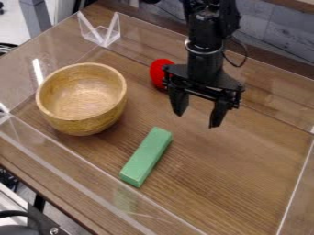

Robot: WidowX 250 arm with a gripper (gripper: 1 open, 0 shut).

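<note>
The black robot arm comes down from the top centre, with my gripper (197,108) low over the middle-back of the wooden table (233,184). A red round object (160,72) sits just behind and left of the gripper, partly covered by it. A green bar (146,157) lies at the front centre, and a yellow bowl (68,101) stands at the left. The gripper is open and holds nothing.
A clear plastic holder (101,29) stands at the back left. The right and front-right of the table are clear. A dark wall edges the back right.
</note>
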